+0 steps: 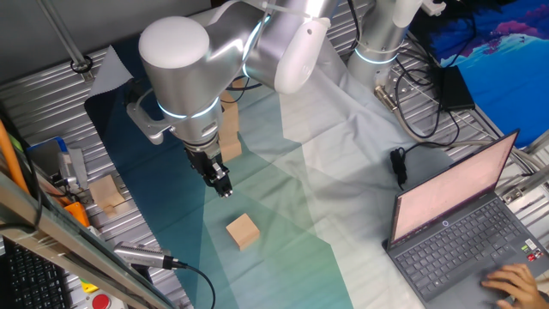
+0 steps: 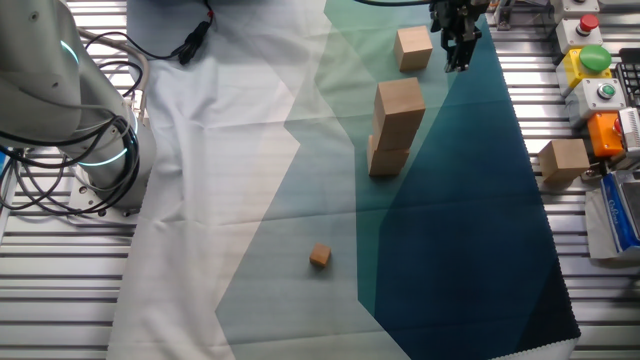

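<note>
My gripper (image 1: 225, 190) points down over the cloth, and a single wooden cube (image 1: 244, 231) lies a short way from its fingertips, apart from them. In exterior view 2 the same cube (image 2: 412, 49) sits left of the gripper (image 2: 457, 58). No object shows at the fingertips, but whether they are parted is too small to tell. A tall wooden block (image 2: 399, 112) stands against or on a lower wooden block (image 2: 387, 158); my arm partly hides these in exterior view 1. A much smaller wooden cube (image 2: 320, 255) lies alone on the cloth.
Off the cloth, another wooden block (image 2: 563, 160) rests on the metal table near the button boxes (image 2: 590, 62). A laptop (image 1: 455, 232) with a person's hand (image 1: 515, 287) on it occupies one side. The cloth (image 2: 470, 260) has wide bare areas.
</note>
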